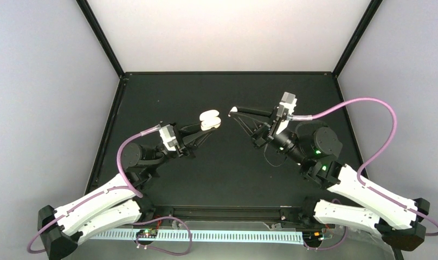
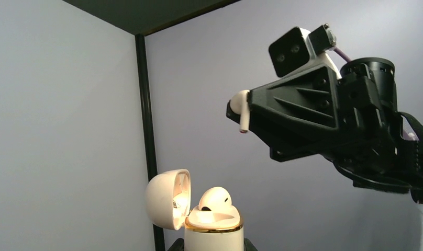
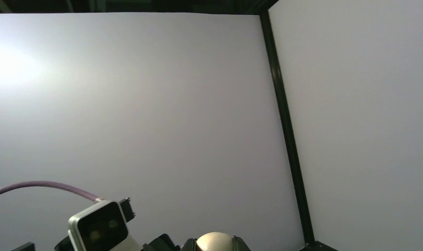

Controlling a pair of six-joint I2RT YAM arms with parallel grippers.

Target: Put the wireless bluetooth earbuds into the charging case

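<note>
Between the fingers of my left gripper (image 1: pixel 207 130), which is shut on it, sits the white charging case (image 2: pixel 213 238). Its lid (image 2: pixel 165 200) is swung open to the left, and a gold band rings the rim. One white earbud (image 2: pixel 215 199) rests in the case. My right gripper (image 1: pixel 231 112) is shut on a second white earbud (image 2: pixel 240 107), whose stem points down in the left wrist view. In the right wrist view only the rounded top of this held earbud (image 3: pixel 215 241) shows. A gap separates it from the case.
The black table (image 1: pixel 233 179) below is bare. White walls with black frame posts (image 1: pixel 104 40) surround it. Pink cables (image 1: pixel 393 130) loop beside both arms. In the right wrist view, the left arm's camera block (image 3: pixel 100 226) appears at lower left.
</note>
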